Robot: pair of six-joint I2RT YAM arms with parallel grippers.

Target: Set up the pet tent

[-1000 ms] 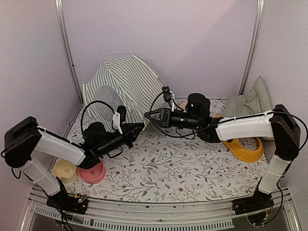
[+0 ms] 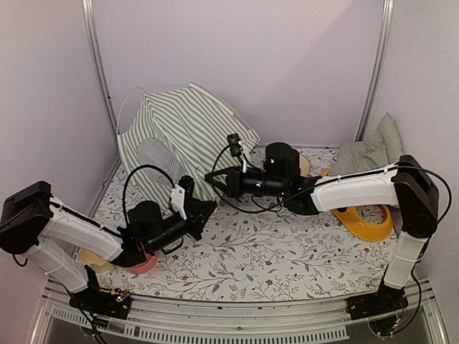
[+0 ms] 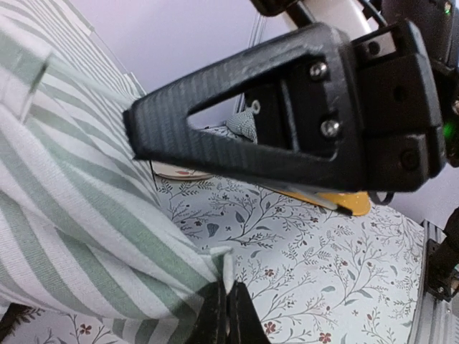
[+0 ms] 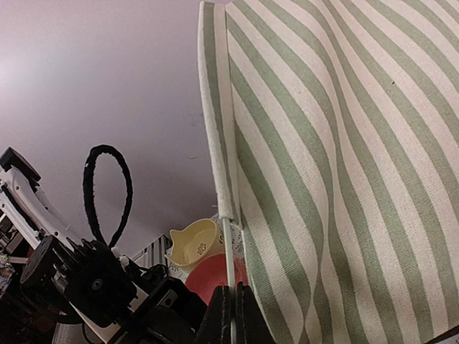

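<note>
The striped green-and-white tent fabric (image 2: 190, 122) stands tilted at the back left, with a mesh panel and a thin pole loop. My left gripper is shut on the gathered fabric edge at the lower end of the tent (image 3: 86, 215). My right gripper is shut on a thin pale pole (image 4: 228, 251) that runs out of a sleeve (image 4: 215, 107) in the fabric. In the top view the two grippers are close together at the tent's front, the right one above and right of the left.
Pink bowl (image 2: 142, 266) and cream bowl (image 4: 188, 247) sit at the front left, partly behind the left arm. A yellow ring-shaped object (image 2: 369, 229) and a grey cushion (image 2: 366, 150) lie at the right. The front middle of the floor is clear.
Both arms have moved: the left down and slightly right, the right leftward and slightly down. The tent has shifted left with them.
</note>
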